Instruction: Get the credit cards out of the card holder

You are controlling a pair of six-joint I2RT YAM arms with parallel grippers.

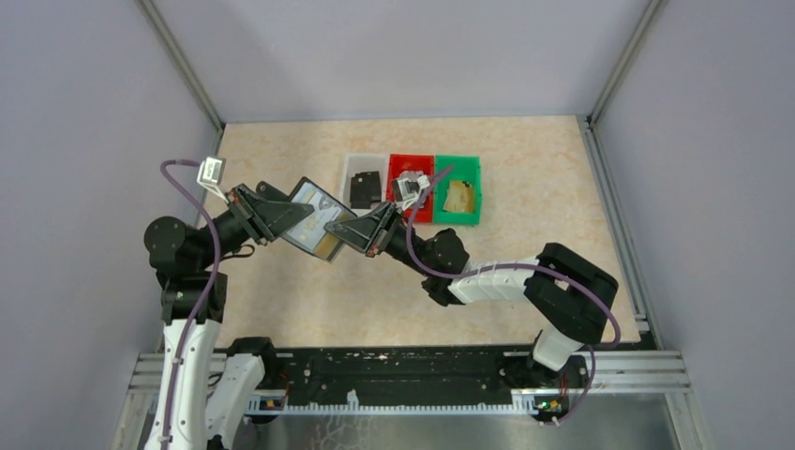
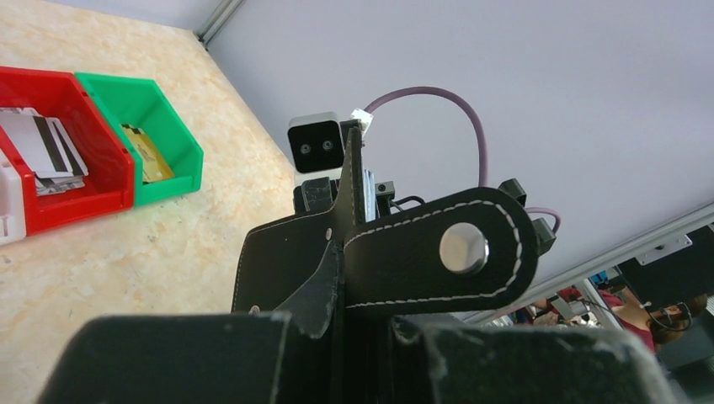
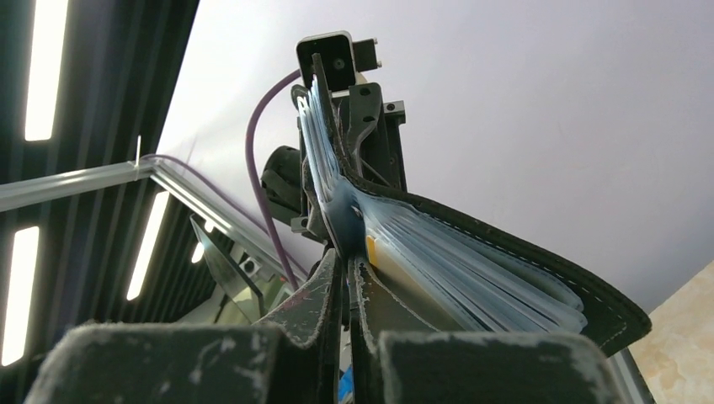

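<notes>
A black leather card holder (image 1: 317,234) with clear sleeves and cards is spread in the air between my grippers. My left gripper (image 1: 296,212) is at its upper left; in the left wrist view the stitched leather flap (image 2: 396,261) sits at its fingers, whose gap is hidden. My right gripper (image 1: 339,228) reaches the holder's right side; in the right wrist view its fingers are shut beside the fanned sleeves (image 3: 455,261), with no card visible between them. A yellowish card (image 3: 387,269) shows in a sleeve.
Behind, a white bin (image 1: 352,161) holds dark items, a red bin (image 1: 412,161) cards with stripes, a green bin (image 1: 473,178) a yellow item. The table front is clear beneath.
</notes>
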